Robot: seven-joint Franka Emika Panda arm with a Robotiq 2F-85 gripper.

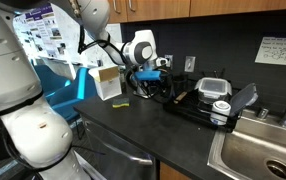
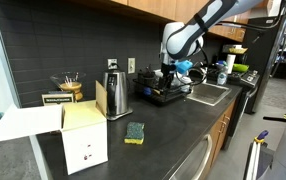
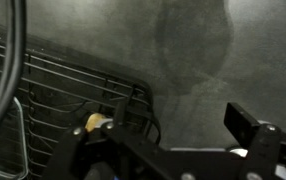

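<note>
My gripper stands open, its two dark fingers wide apart at the bottom of the wrist view, with nothing held between them. Below it lie the dark countertop and one end of the black wire dish rack (image 3: 58, 90). A small orange-tan item (image 3: 94, 122) shows beside the left finger, partly hidden. In exterior view 1 the gripper (image 1: 162, 93) hangs at the left end of the rack (image 1: 195, 106); its fingertips are hard to make out. A yellow-and-green sponge (image 2: 134, 132) lies on the counter, well apart from the gripper.
A white pot (image 1: 220, 109) and a clear container (image 1: 214, 88) are at the rack, left of the sink (image 1: 245, 157). A metal kettle (image 2: 116, 95) and an open cardboard box (image 2: 84, 135) stand near the sponge. The front middle of the counter (image 1: 148, 128) is clear.
</note>
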